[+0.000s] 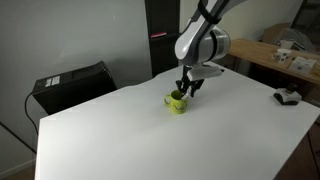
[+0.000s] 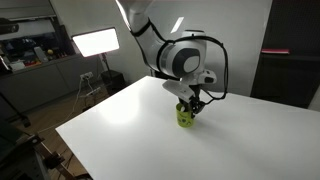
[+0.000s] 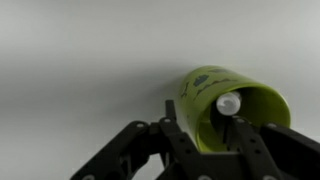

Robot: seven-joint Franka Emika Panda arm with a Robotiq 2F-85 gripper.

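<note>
A yellow-green mug point(image 1: 177, 105) stands on the white table, its handle to the left in the first exterior view. My gripper point(image 1: 185, 88) is right above and at its rim. In the wrist view the mug point(image 3: 206, 82) is at the right, with dark markings on its side. A small object with a round white end point(image 3: 229, 103) shows inside its mouth; the rest of it is hidden. The gripper stands part open, one finger outside the mug and the other over its mouth, the near wall between them. Whether the pads touch the wall I cannot tell.
A black box-like case point(image 1: 75, 88) lies at the table's far left. At the right are a small dark device point(image 1: 287, 97) and a wooden table point(image 1: 260, 58). The white table point(image 1: 100, 145) is clear in front and to the left of the mug.
</note>
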